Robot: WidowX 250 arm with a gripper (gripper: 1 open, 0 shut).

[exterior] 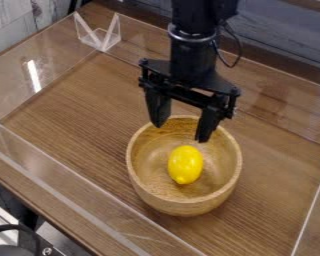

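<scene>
A yellow egg-shaped object [186, 164] lies in a round tan bowl [145, 170] on the wooden table. My black gripper [180, 122] hangs over the back part of the bowl, above and behind the yellow object, its two fingers spread apart and open. No object shows between them.
The wooden tabletop [63, 130] is largely clear to the left and right of the bowl. A small clear plastic V-shaped piece [101, 34] stands at the back left. A black cable runs at the lower left edge.
</scene>
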